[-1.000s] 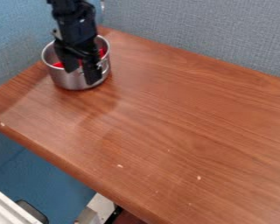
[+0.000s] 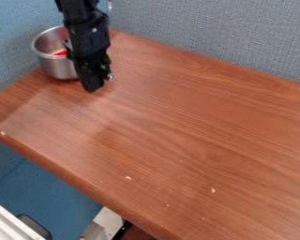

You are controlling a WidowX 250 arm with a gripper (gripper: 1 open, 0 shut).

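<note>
A steel pot (image 2: 50, 66) with something red (image 2: 61, 53) inside stands at the back left corner of the wooden table. My black gripper (image 2: 97, 80) is lowered at the pot's right side, partly hiding it, with its tips pointing down. It looks shut, and I see nothing held in it.
The rest of the wooden tabletop (image 2: 202, 131) is clear, with a few small pale specks near the front. Padded blue-grey walls (image 2: 216, 33) line the back and left. The table's front left edge drops to a blue floor (image 2: 46, 197).
The pot has shifted a little left from where it was. My gripper has moved from over the pot to lower down at its right side.
</note>
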